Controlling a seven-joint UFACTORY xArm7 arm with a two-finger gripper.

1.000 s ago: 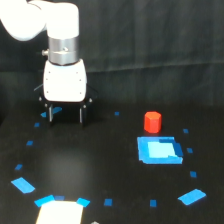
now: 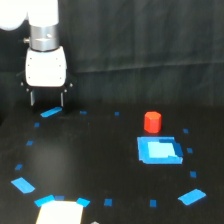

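My gripper (image 2: 47, 98) hangs in the upper left of the camera view, below the white arm. Its two thin dark fingers stand well apart, with nothing visible between them. On the right half of the black table, a red block (image 2: 153, 122) stands close behind a blue tray (image 2: 142, 152) with a white patch inside. Both are well to the right of the gripper, with bare table between.
A pale block-like object (image 2: 60, 213) is cut off by the bottom edge. Small blue squares and larger blue strips (image 2: 191, 197) are scattered over the table. The middle is largely clear. A dark curtain (image 2: 140, 50) hangs behind.
The arm and gripper have moved left and up in the picture, and look a little smaller. The gripper stays open. The red block and tray have not moved.
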